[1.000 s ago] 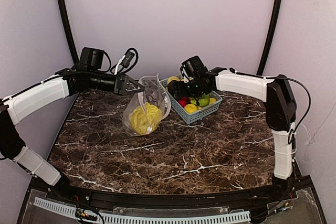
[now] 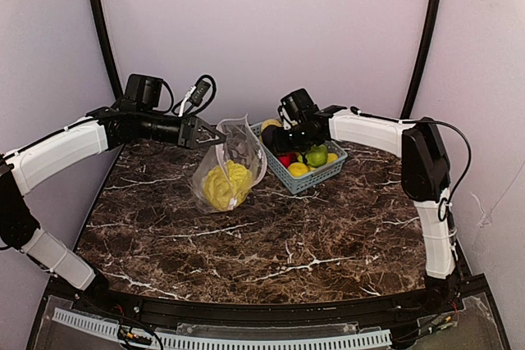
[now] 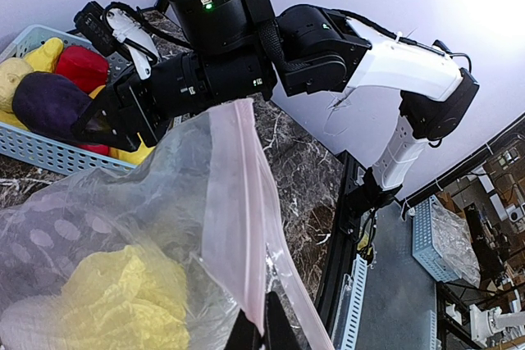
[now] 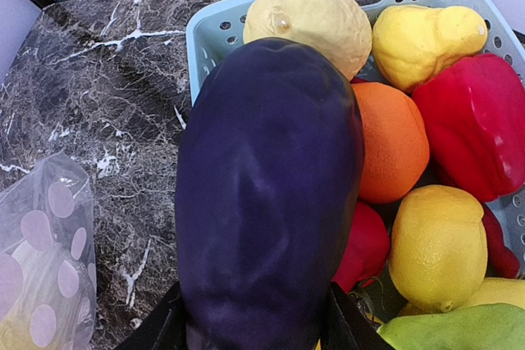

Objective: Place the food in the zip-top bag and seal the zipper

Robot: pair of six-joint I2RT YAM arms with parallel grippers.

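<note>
A dark purple eggplant (image 4: 267,170) fills the middle of the right wrist view, its narrow end between the fingers of my right gripper, which is shut on it. It still lies at the basket's left side, among the other food. The clear zip top bag (image 2: 246,149) stands with its mouth spread and a yellow leafy item (image 2: 227,185) inside. My left gripper is shut on the bag's pinkish rim (image 3: 238,219), pinching the film at its edge.
The light blue basket (image 2: 310,184) holds an orange (image 4: 392,141), a red pepper (image 4: 476,125), a lemon-like yellow piece (image 4: 439,247) and a green item (image 4: 459,329), packed close to the eggplant. The marble table (image 2: 271,252) is clear in front.
My right gripper has moved in toward the eggplant. The left gripper and the bag have stayed in place.
</note>
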